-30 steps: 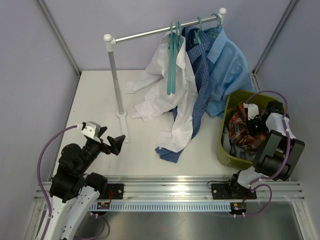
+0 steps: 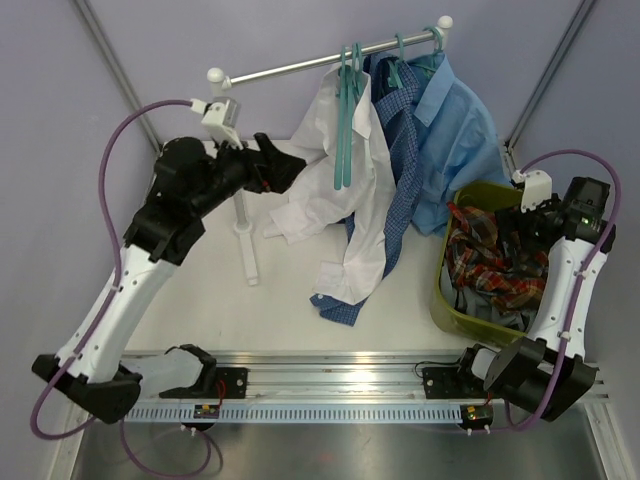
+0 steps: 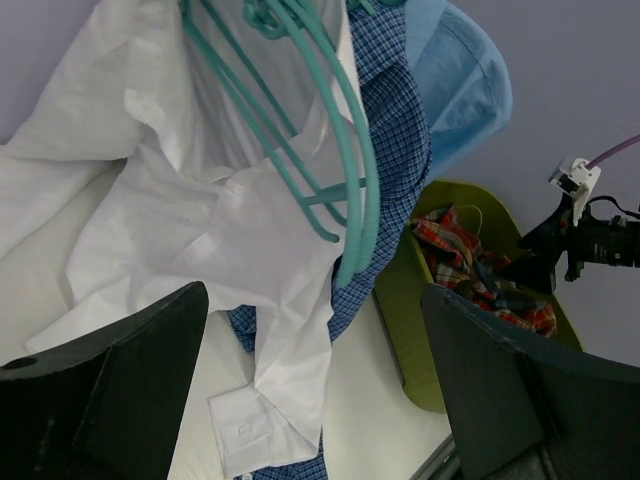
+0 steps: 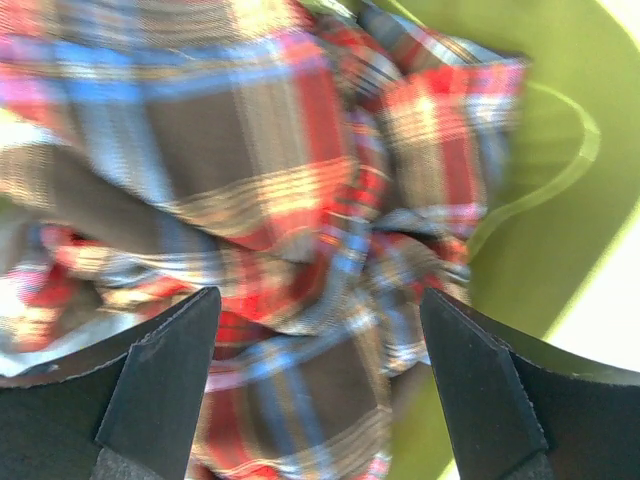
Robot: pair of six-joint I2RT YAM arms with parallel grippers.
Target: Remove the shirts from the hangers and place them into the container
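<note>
A white shirt (image 2: 330, 180) hangs on teal hangers (image 2: 343, 130) from the rail, beside a dark blue patterned shirt (image 2: 403, 150) and a light blue shirt (image 2: 450, 130). My left gripper (image 2: 279, 172) is raised left of the white shirt, its fingers apart and empty; its wrist view shows the hanger bars (image 3: 360, 190) ahead of it. My right gripper (image 2: 515, 225) is over the green bin (image 2: 452, 318) at the right, open above a crumpled red plaid shirt (image 4: 250, 150).
The metal rail (image 2: 285, 70) on its stand runs across the back. The white tabletop (image 2: 200, 310) is clear at front left and centre.
My left gripper has risen from front left toward the back and right, near the hanging white shirt. The right arm has lifted somewhat over the bin.
</note>
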